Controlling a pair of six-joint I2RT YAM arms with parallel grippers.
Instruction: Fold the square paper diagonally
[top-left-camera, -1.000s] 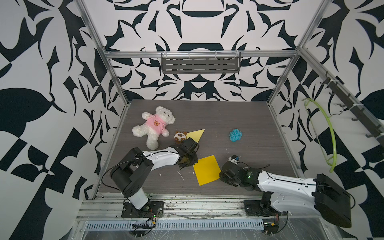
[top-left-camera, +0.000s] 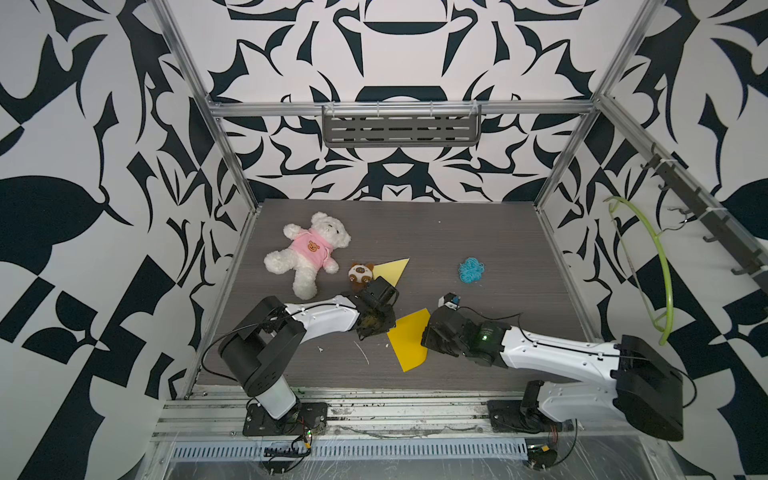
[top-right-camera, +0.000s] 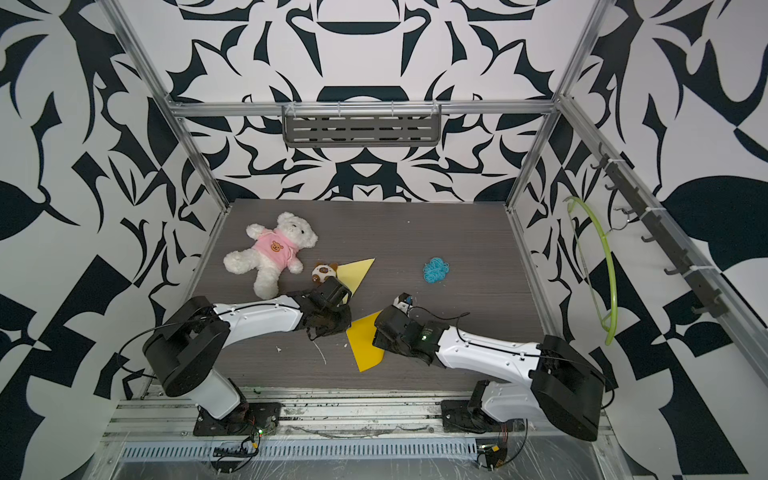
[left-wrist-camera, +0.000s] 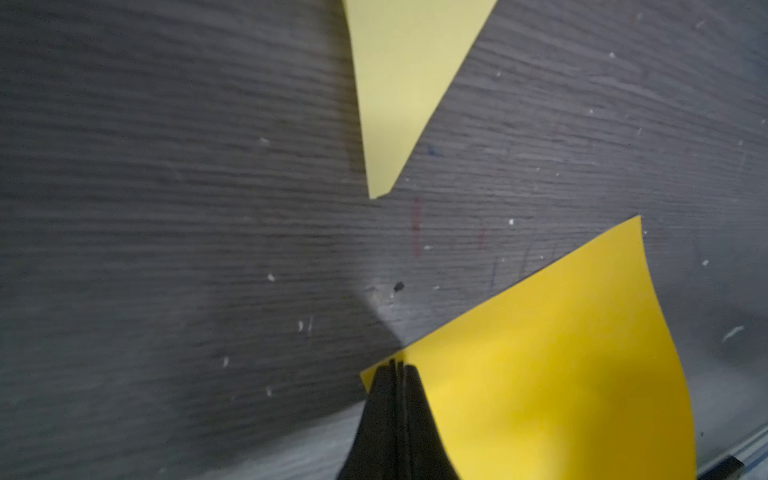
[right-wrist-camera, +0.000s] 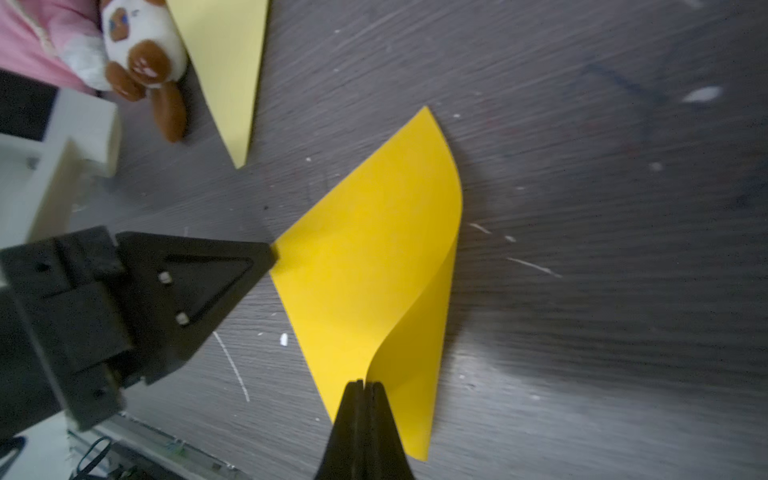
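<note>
A bright yellow square paper (top-left-camera: 408, 340) lies on the dark table between the grippers. In the left wrist view my left gripper is shut, its tips resting on one corner. In the right wrist view my right gripper is also shut, at the edge of a flap of the paper (right-wrist-camera: 408, 384) that curls up along one side; whether the edge is pinched between its fingertips is hard to tell. A pale yellow triangle of paper (left-wrist-camera: 408, 72) lies just beyond the square, apart from it.
A white teddy bear (top-left-camera: 312, 248) in pink lies at back left, a small brown-and-white toy (top-left-camera: 360, 274) beside the triangle. A blue fluffy ball (top-left-camera: 471, 269) sits right of centre. The back of the table is mostly clear.
My right gripper has moved leftward and slightly up over the square, whose right side is now raised and curled. My left gripper has stayed in place.
</note>
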